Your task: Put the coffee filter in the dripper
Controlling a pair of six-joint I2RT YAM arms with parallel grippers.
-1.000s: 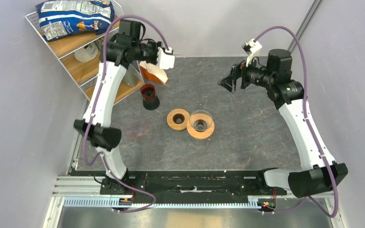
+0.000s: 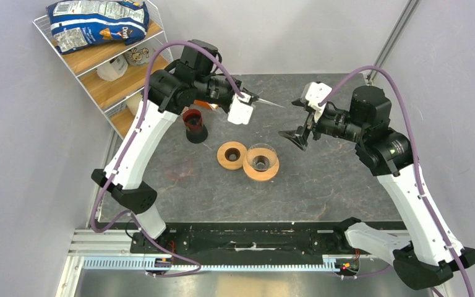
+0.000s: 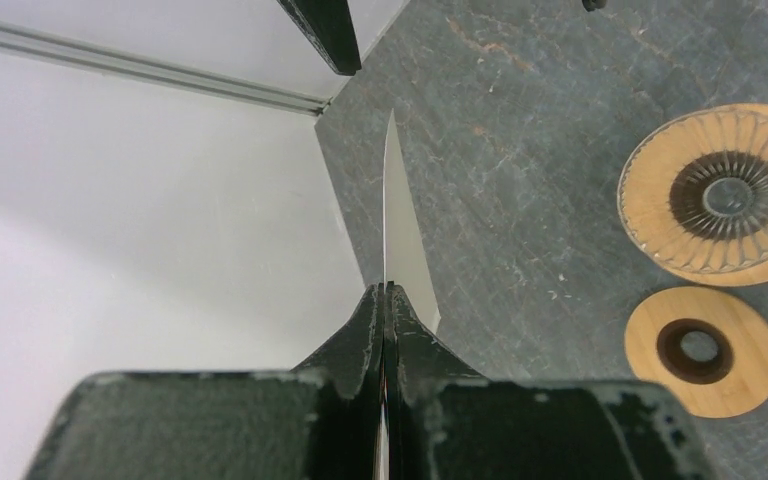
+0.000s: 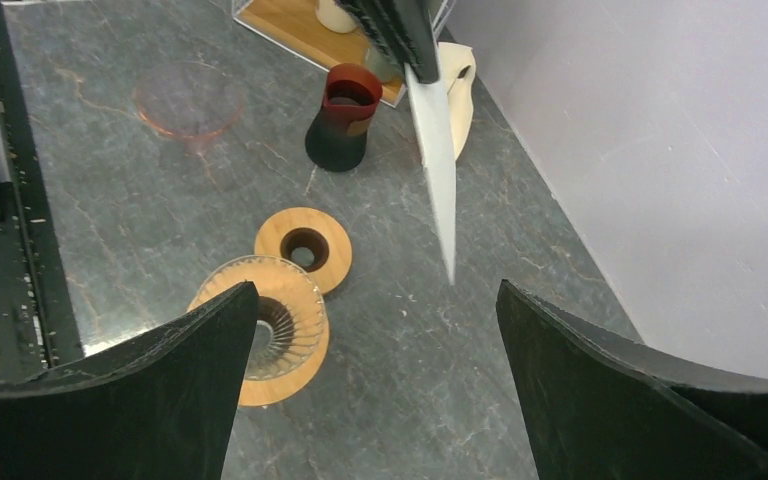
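A thin white paper coffee filter is pinched edge-on in my left gripper, which is shut on it; it also juts toward the right arm in the right wrist view [image 4: 435, 150]. My right gripper [image 2: 295, 120] stands open to the right of the filter's tip, nothing between its fingers. Below them on the counter, the clear ribbed dripper [image 2: 261, 150] sits on a wooden ring [image 4: 290, 385], beside a smaller wooden holder [image 2: 224, 150] with a dark centre.
A red-topped dark cylinder [image 2: 195, 131] stands at the left of the counter. A wire shelf with wooden boards [image 2: 99, 90] and a blue bag [image 2: 93, 31] fills the back left. Walls border the sides and back; the right of the counter is clear.
My left gripper has come from the back left toward the centre with the filter.
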